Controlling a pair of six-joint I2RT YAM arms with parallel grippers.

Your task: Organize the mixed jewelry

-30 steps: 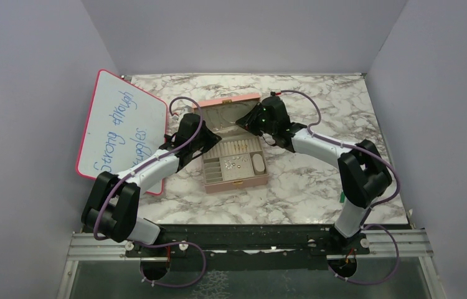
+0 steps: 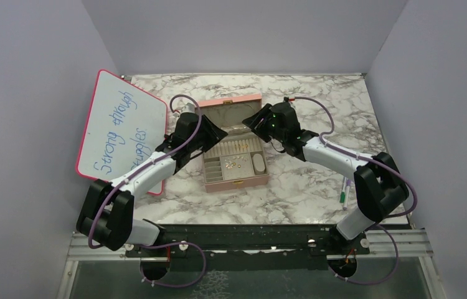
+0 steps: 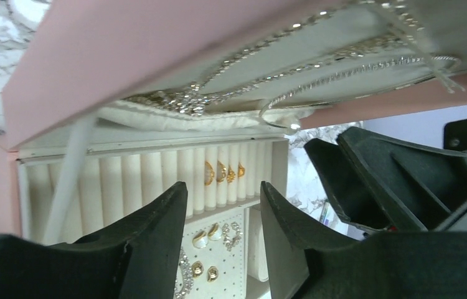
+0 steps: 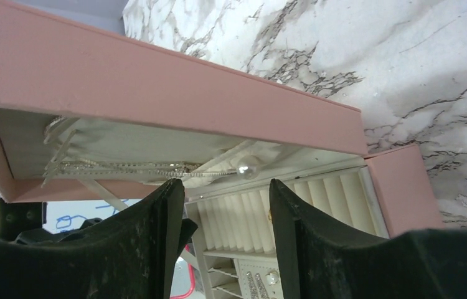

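Observation:
The pink jewelry box [image 2: 236, 181] stands open at centre. Silver chains [image 3: 306, 71] hang inside its lid, a pearl pendant [image 4: 248, 167] among them. Gold rings [image 3: 221, 174] sit in the roll slots; earrings [image 3: 212, 273] and other small pieces lie on the padded section below. My left gripper is open over the box, nothing between its fingers. My right gripper is open before the lid, near the pearl and chains, holding nothing.
A whiteboard [image 2: 119, 124] with blue writing lies at left. Pens [image 2: 345, 193] lie at the right. Bare marble table [image 2: 306, 193] surrounds the box.
My right arm has drawn back to the right, away from the lid's inside. My left arm has shifted slightly.

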